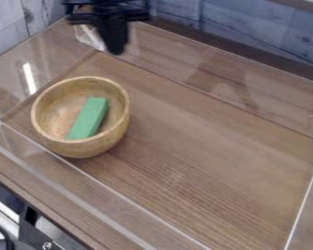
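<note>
A light wooden bowl [54,120] sits on the left side of the wooden table, with a green oblong block [89,117] lying inside it. My gripper [113,44] is high at the top edge of the view, above and behind the bowl, dark and motion-blurred; whether it is open or shut cannot be made out, and nothing held shows.
The wooden table [211,166] is bare to the right of the bowl and in front of it. A blue-grey wall [250,39] runs along the back. Some dark hardware is at the bottom left corner.
</note>
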